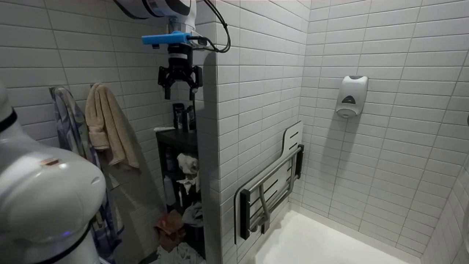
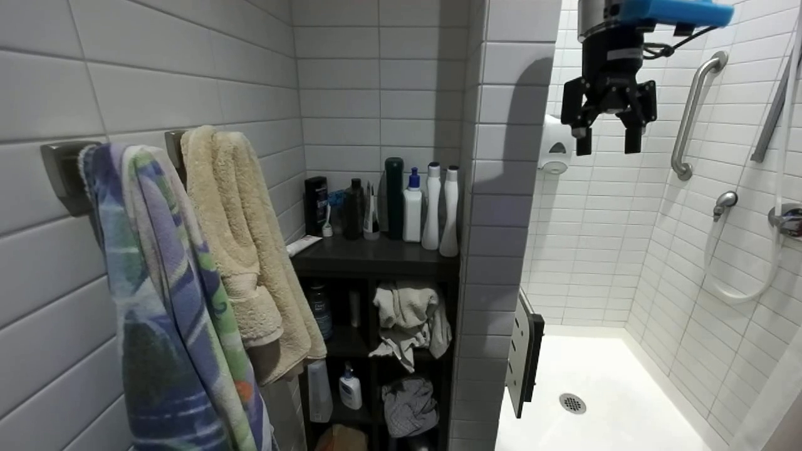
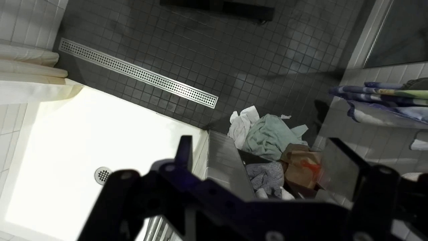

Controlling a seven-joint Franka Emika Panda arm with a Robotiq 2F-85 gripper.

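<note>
My black gripper points straight down with its fingers spread and nothing between them. In exterior view 2 the gripper hangs high at the right, in front of the shower opening. The wrist view looks down past the open fingers to the floor far below, onto a pile of cloths and the shower tray. Several bottles, among them a white one with a blue pump and a dark green one, stand upright on the dark shelf unit. The gripper touches none of these.
A tiled partition divides the shelf from the shower. On it is a folded shower seat. A beige towel and a patterned towel hang on the left wall. A soap dispenser is fixed to the shower wall.
</note>
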